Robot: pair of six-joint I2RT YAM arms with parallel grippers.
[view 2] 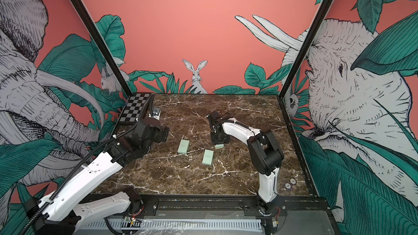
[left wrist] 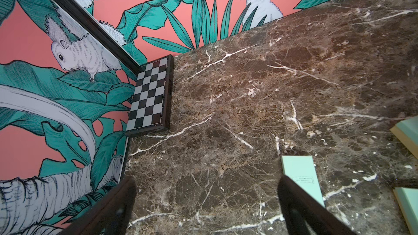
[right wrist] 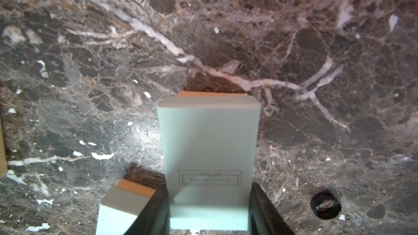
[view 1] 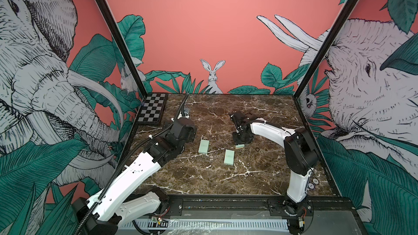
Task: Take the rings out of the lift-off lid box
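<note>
In the right wrist view, my right gripper is shut on a mint-green lift-off lid box (right wrist: pixel 209 143), its fingers against the two long sides near one end. An orange base edge (right wrist: pixel 213 93) peeks out beyond the lid's far end. How far the lid stands off its base cannot be told. A black ring (right wrist: pixel 325 205) lies on the table to the right of that gripper. Two more mint boxes rest on the table, the left one (view 1: pixel 203 146) and the front one (view 1: pixel 229 157). Open and empty, my left gripper hangs over bare marble, left of the boxes.
A checkered board (view 1: pixel 152 108) sits in the back left corner. Two small round discs (view 1: pixel 310 186) lie near the front right corner. Behind the boxes, the marble table (view 2: pixel 191 108) is clear. The front box is close to the held one.
</note>
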